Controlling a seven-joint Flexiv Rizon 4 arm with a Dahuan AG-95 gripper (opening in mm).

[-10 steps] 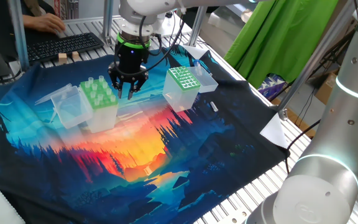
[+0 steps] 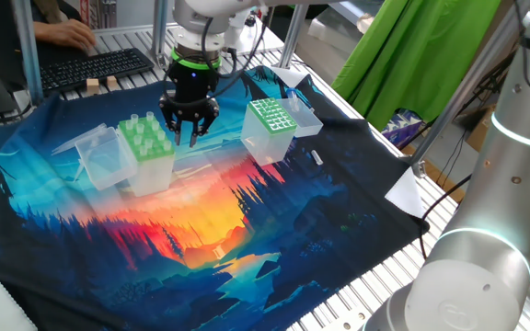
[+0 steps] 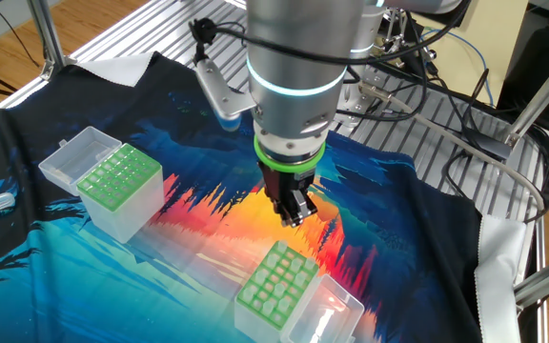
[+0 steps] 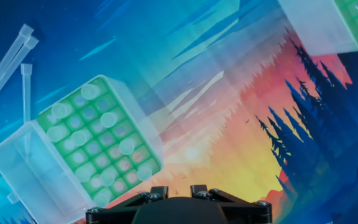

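Observation:
My gripper hangs above the cloth between two tip boxes, nearer the left one in exterior view 1. In the wrist view a gap shows between its two fingertips, with nothing in it. The near tip box has a green grid top with several clear tips standing in some holes; its clear lid is folded open. Three loose tips lie beside it on the cloth. A second green-topped box stands apart, its open lid behind it. In exterior view 2 the gripper's fingers appear small and dark.
A dark printed cloth covers the table, and its middle and front are clear. A small pale object lies right of the second box. At the back left are a keyboard, a person's hand and small wooden blocks.
The gripper has shifted very slightly left in exterior view 1, and the cables around the wrist hang differently. Both boxes and the loose tips have stayed put.

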